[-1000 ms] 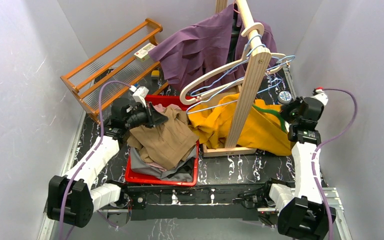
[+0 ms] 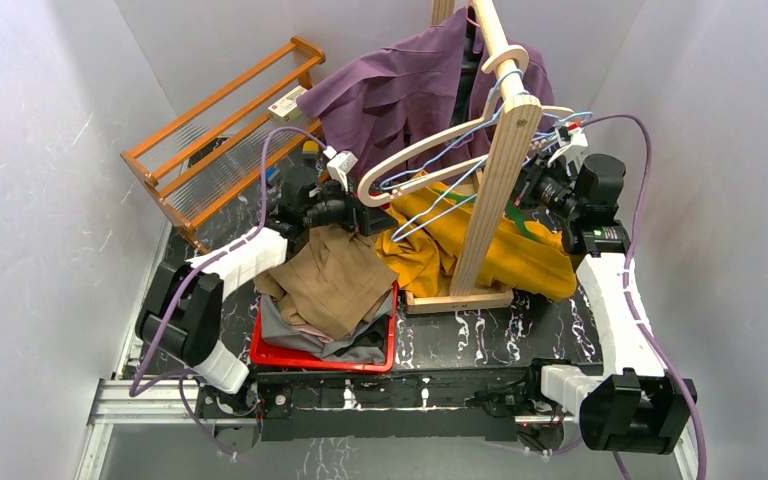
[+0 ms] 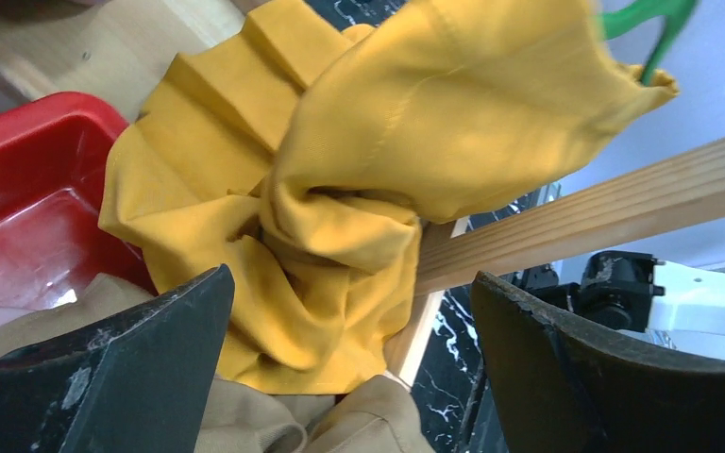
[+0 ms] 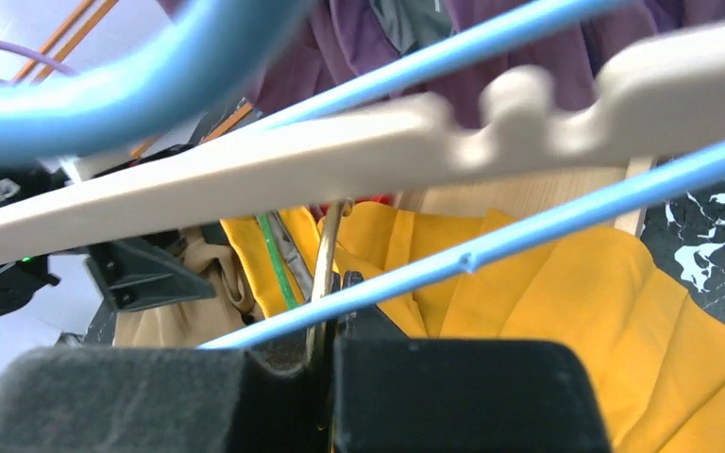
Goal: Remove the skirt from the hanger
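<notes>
The mustard-yellow skirt (image 2: 540, 262) hangs on a green hanger (image 2: 522, 222), behind the wooden stand's front post, showing on both sides of it. In the right wrist view its metal hook (image 4: 327, 250) rises from between the fingers of my right gripper, which is shut on it. My left gripper is open, its fingers (image 3: 165, 349) apart on either side of the skirt's lower folds; whether the cloth lies between them or beyond cannot be told. In the top view the left gripper (image 2: 372, 218) is at the skirt's left end.
A red bin (image 2: 322, 365) with brown and grey clothes lies below the left arm. Empty beige and blue hangers (image 2: 410, 165) hang from the stand (image 2: 490, 190), close above my right gripper. A purple garment (image 2: 400, 90) hangs behind. A wooden rack (image 2: 230, 130) stands back left.
My left gripper has moved right, to the skirt's left end. The right gripper has moved left, carrying the hanger and skirt, beneath the empty hangers.
</notes>
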